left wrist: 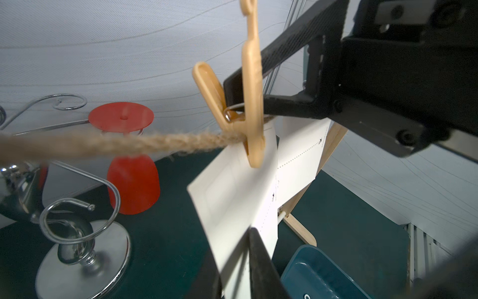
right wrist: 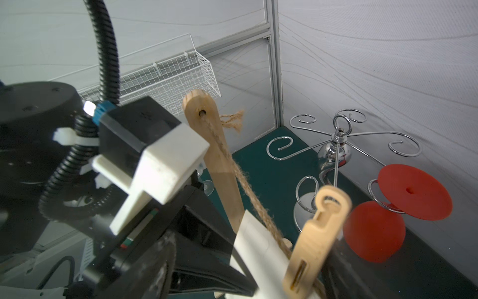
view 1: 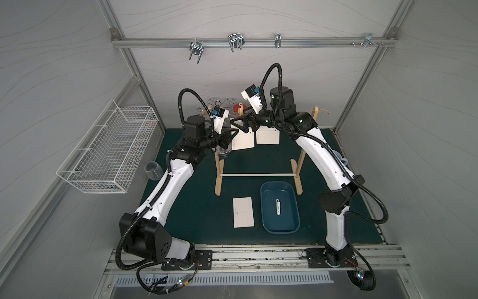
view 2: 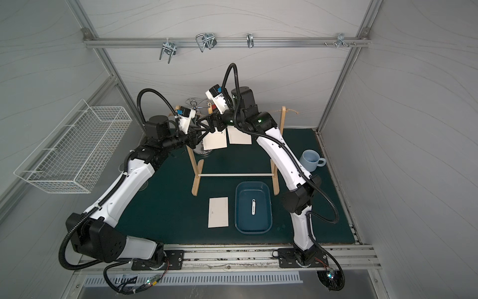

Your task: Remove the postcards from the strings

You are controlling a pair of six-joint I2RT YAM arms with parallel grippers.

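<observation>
A cream postcard (left wrist: 229, 194) hangs from the twine string (left wrist: 184, 142), held by a tan clothespin (left wrist: 253, 94). Beside it hangs a second postcard (view 1: 268, 136). In the right wrist view, the clothespin (right wrist: 316, 244) stands between the widely spaced, blurred fingers of my open right gripper (view 1: 239, 125). My left gripper (view 1: 237, 132) is at the card below the string, one finger (right wrist: 224, 269) overlapping the card's face. Its fingertips are blurred at the bottom of the left wrist view, and whether they pinch the card is unclear. Another postcard (view 1: 243, 212) lies flat on the table.
Wooden posts (view 1: 301, 162) carry the string. A blue tray (view 1: 266, 224) holds a small pale clip (view 1: 278, 206). Behind the string stands a chrome rack (right wrist: 338, 142) with one red goblet hanging upside down (right wrist: 373, 231). A blue mug (view 2: 309, 160) is at the right. The grippers are very close together.
</observation>
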